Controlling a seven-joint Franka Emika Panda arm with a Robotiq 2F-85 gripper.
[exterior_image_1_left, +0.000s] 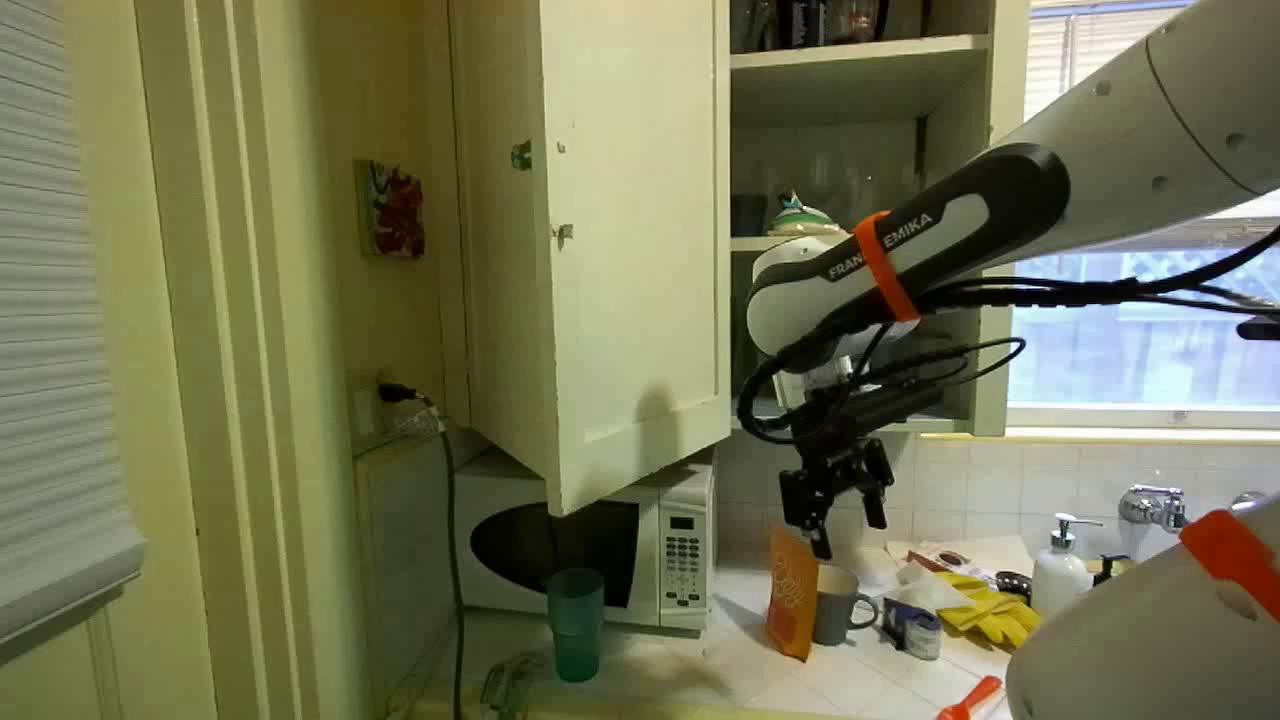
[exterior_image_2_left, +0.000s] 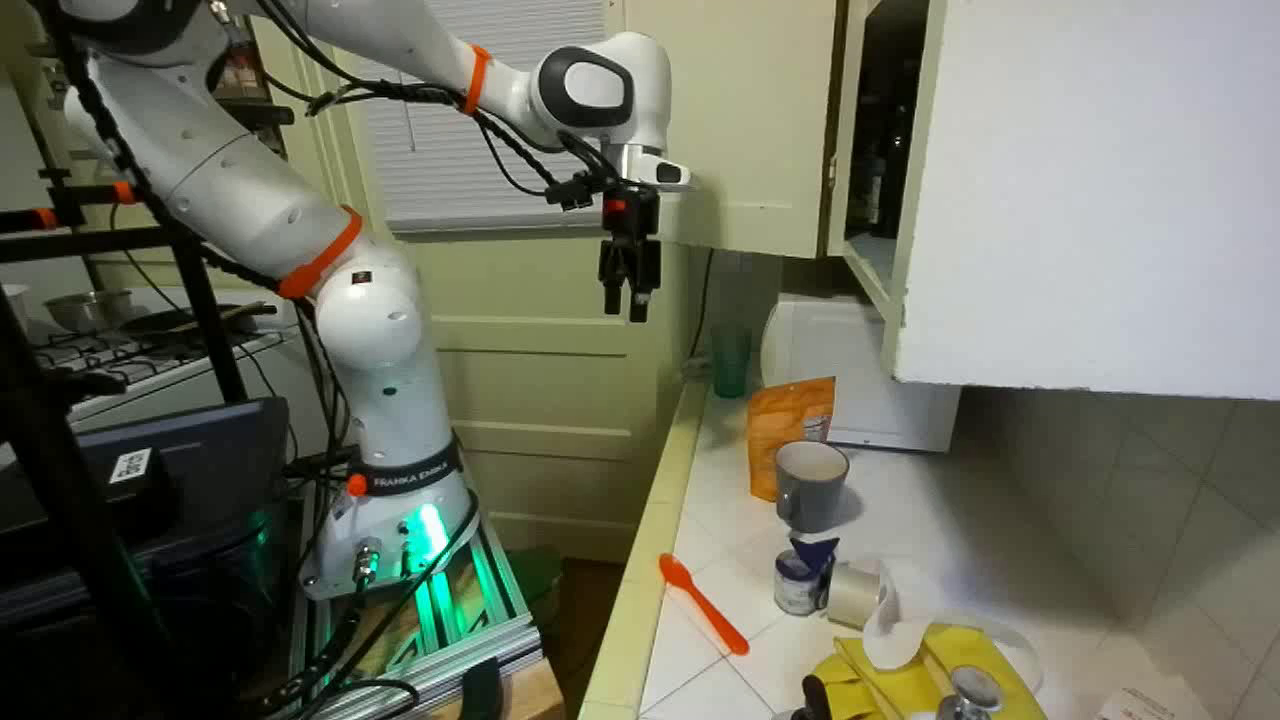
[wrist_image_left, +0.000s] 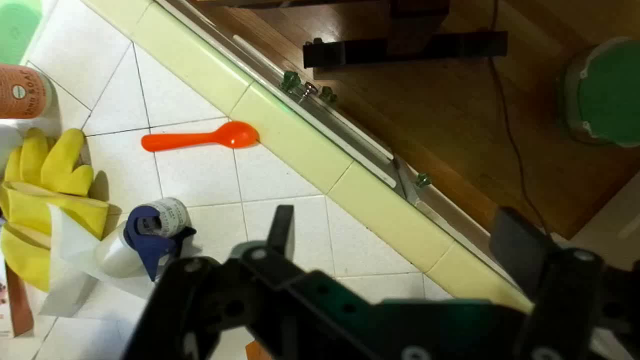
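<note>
My gripper is open, its two dark fingers wide apart with nothing between them. In exterior view 2 the gripper hangs fingers down, well above the counter's front edge. Below it in the wrist view, an orange spoon lies on the white tiles, its bowl touching the yellow edge tiles. A grey mug stands upright beside an orange pouch. Farther back is a teal cup in front of the microwave.
Yellow gloves, a small labelled jar and a soap bottle crowd the sink side. An open cabinet door juts out above the microwave. Bare tiles surround the spoon.
</note>
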